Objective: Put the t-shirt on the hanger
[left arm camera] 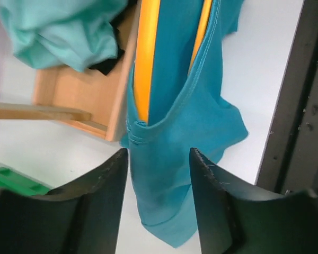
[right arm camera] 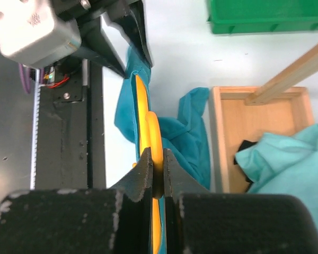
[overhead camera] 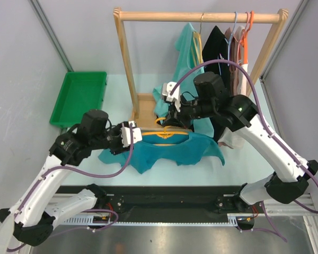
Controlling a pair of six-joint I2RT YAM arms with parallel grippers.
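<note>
A teal T-shirt [overhead camera: 164, 156] hangs over the front table area on a yellow hanger [right arm camera: 143, 116], whose bar runs inside the shirt. My right gripper is shut on the hanger's middle. My left gripper is at the shirt's left end, its fingers apart on either side of the fabric where the yellow bar ends under the collar edge, as the left wrist view shows.
A wooden rack [overhead camera: 196, 16] with hung clothes stands at the back, over a wooden box [right arm camera: 259, 116]. A green bin [overhead camera: 77, 98] lies at the back left. The table's dark front edge runs below.
</note>
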